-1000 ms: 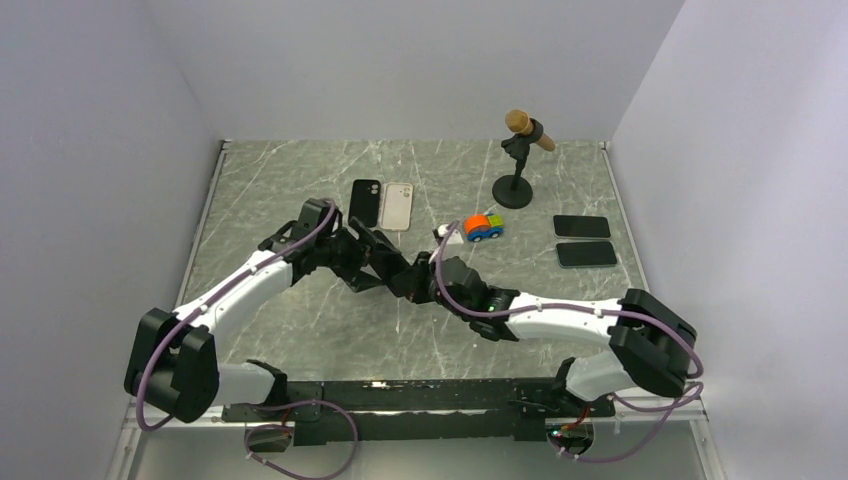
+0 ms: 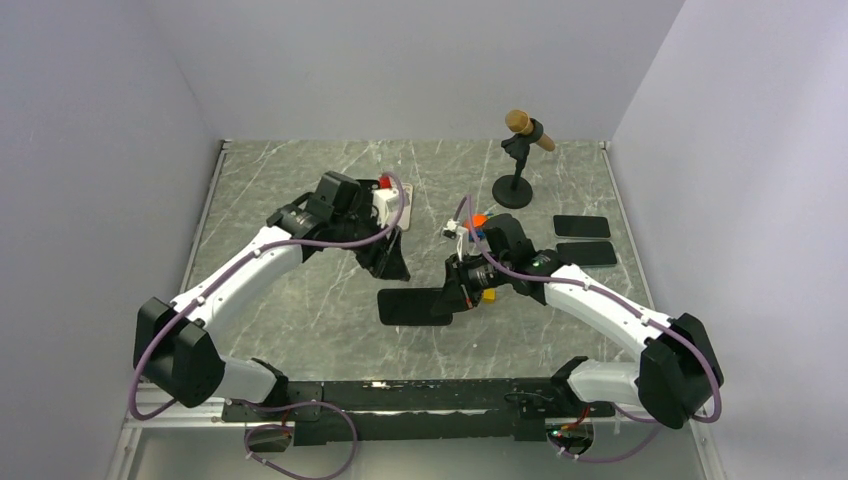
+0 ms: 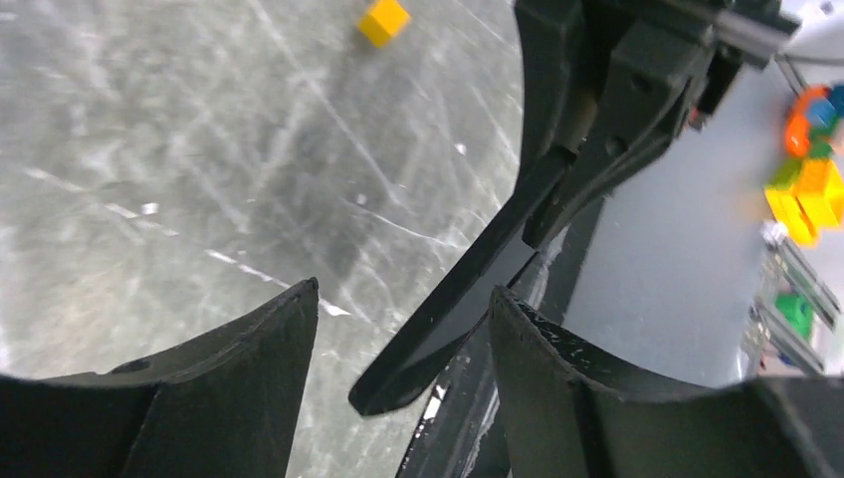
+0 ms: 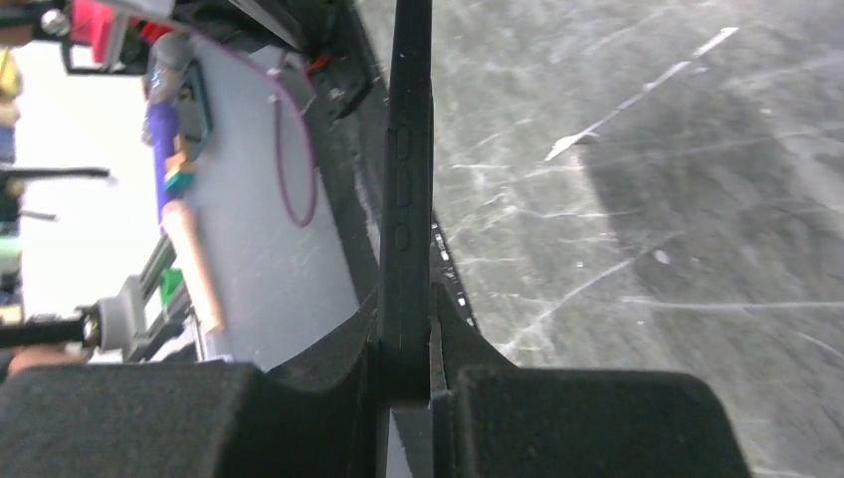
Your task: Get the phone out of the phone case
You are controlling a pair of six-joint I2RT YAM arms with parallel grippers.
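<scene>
A black, phone-shaped slab point(image 2: 408, 308) is held above the table, its flat face toward the top view. My right gripper point(image 2: 468, 298) is shut on its right end. Raised side buttons show along its edge in the right wrist view, where the fingers point(image 4: 328, 368) clamp it; case and phone cannot be told apart. My left gripper point(image 2: 394, 271) stands at the slab's far edge with parted fingers point(image 3: 284, 344). In the left wrist view, the slab's free end lies in line with the gap, and no grip on it shows.
Two dark phones point(image 2: 580, 226) lie at the right. A pale case point(image 2: 407, 205) is at the back, partly behind the left arm. A lamp-like stand point(image 2: 514, 190) rises at back right; a small yellow block point(image 2: 489, 296) is beside the right gripper. Front left is clear.
The right gripper moved right and turned the slab level.
</scene>
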